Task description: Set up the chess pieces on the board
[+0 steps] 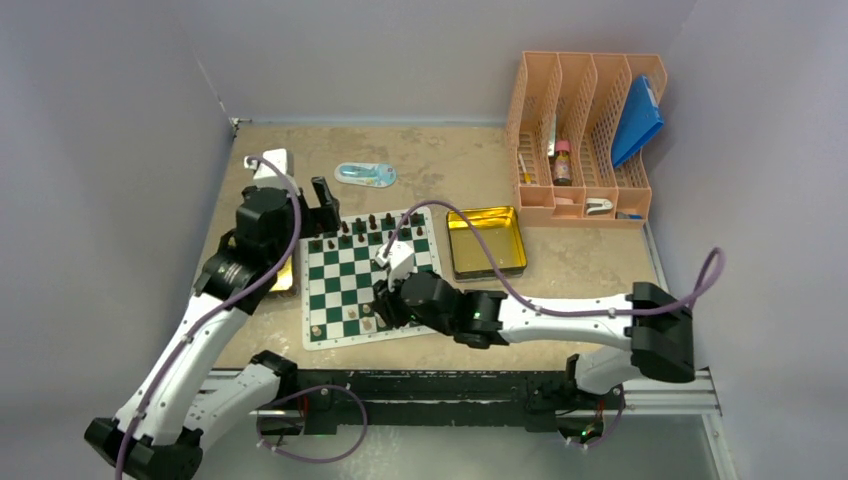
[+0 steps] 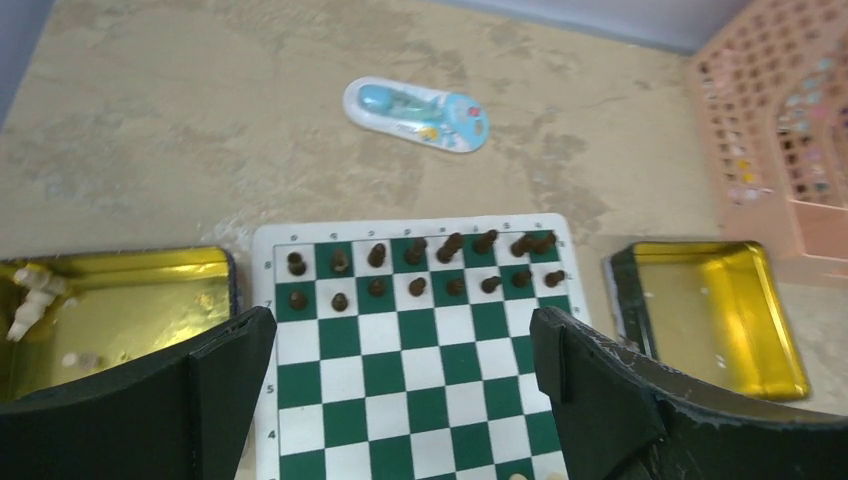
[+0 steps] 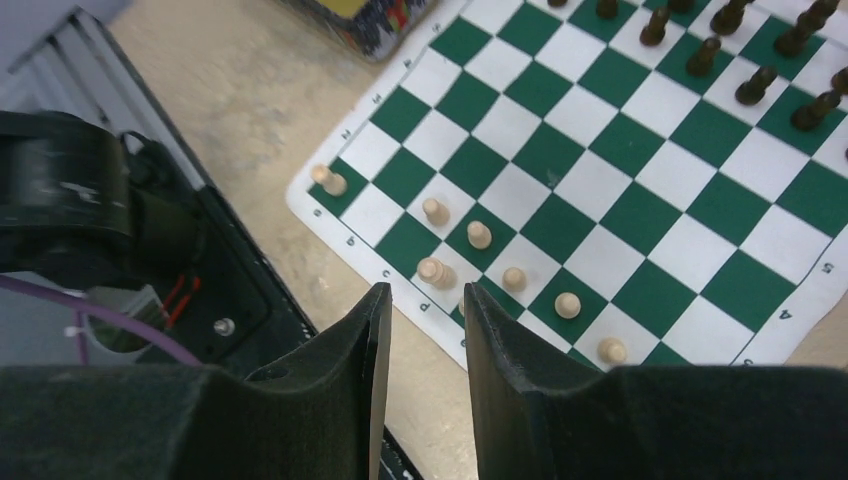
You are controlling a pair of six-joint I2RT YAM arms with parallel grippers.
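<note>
The green-and-white chessboard [image 1: 340, 270] lies mid-table. Dark pieces [image 2: 416, 286] fill two rows at the far side; several light pieces [image 3: 479, 236] stand scattered along the near side. My left gripper [image 1: 325, 205] is raised over the far left part of the board, open and empty. My right gripper hangs over the board's near side, its fingers part open, with nothing visibly held between them. More light pieces [image 2: 35, 300] lie in the left gold tray [image 2: 170, 280].
An empty gold tray [image 1: 487, 245] sits right of the board. A peach organiser [image 1: 585, 210] stands at the back right, and a blue-and-white packet [image 1: 366, 174] lies behind the board. The back left of the table is clear.
</note>
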